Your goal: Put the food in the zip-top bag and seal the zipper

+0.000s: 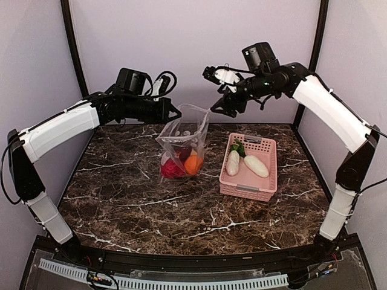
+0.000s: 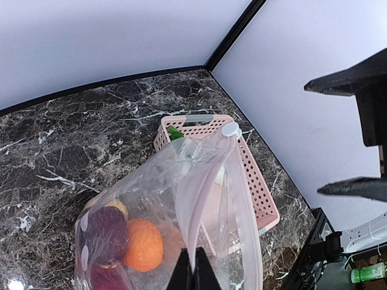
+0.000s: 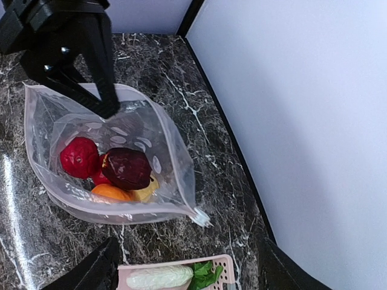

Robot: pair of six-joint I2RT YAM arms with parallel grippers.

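The clear zip top bag (image 1: 184,136) hangs upright, its mouth open, with my left gripper shut on its rim. Inside, the right wrist view shows a dark purple item (image 3: 127,169), a red item (image 3: 78,157), an orange one (image 3: 112,193) and part of a yellowish one. To the right of the bag, my right gripper (image 1: 222,109) stands open and empty, its fingers (image 3: 97,269) wide apart. Two white vegetables (image 1: 257,166) (image 1: 233,163), one with green leaves, lie in the pink basket (image 1: 248,192).
The basket stands on the dark marble table to the right of the bag. Bare tabletop (image 1: 121,205) spreads in front and to the left. Pale walls (image 1: 193,48) close off the back and sides.
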